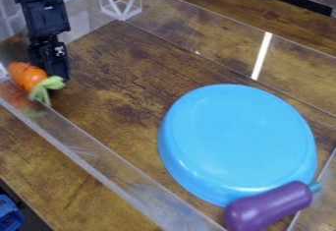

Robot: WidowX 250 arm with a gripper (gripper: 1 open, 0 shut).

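My black gripper (47, 50) is at the far left of the walled area, low down, right at the upper side of an orange toy carrot (29, 77) with green leaves. The carrot lies tilted against the clear left wall. Whether the fingers are open or shut on it is hidden.
A large blue disc (237, 137) fills the right part of the area, with a purple eggplant (262, 207) at its lower edge. Clear walls border the wooden floor (132, 87), whose middle is free. A blue object (7, 215) lies outside at lower left.
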